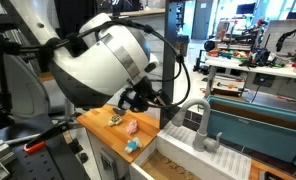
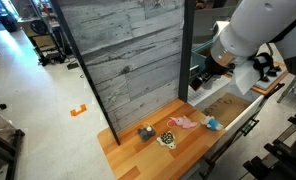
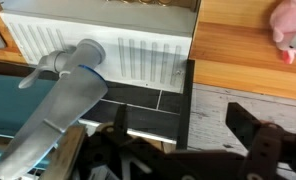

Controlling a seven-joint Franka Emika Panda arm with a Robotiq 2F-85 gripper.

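My gripper is open, its dark fingers spread wide with nothing between them in the wrist view. It hangs above the divide between the white sink unit and the wooden counter. A pink plush toy (image 3: 291, 25) lies on the wood at the upper right of that view. Exterior view 2 shows a blue and white toy (image 2: 213, 124) near the counter's front edge. Further along the wood are a spotted toy (image 2: 167, 139) and a dark grey one (image 2: 146, 132). None of these toys touches the gripper.
A light grey faucet (image 1: 202, 117) rises beside the arm, with a teal basin (image 1: 256, 125) behind it. The drawer (image 1: 173, 170) in front is pulled out. A tall grey wood-grain panel (image 2: 133, 60) borders the counter's back.
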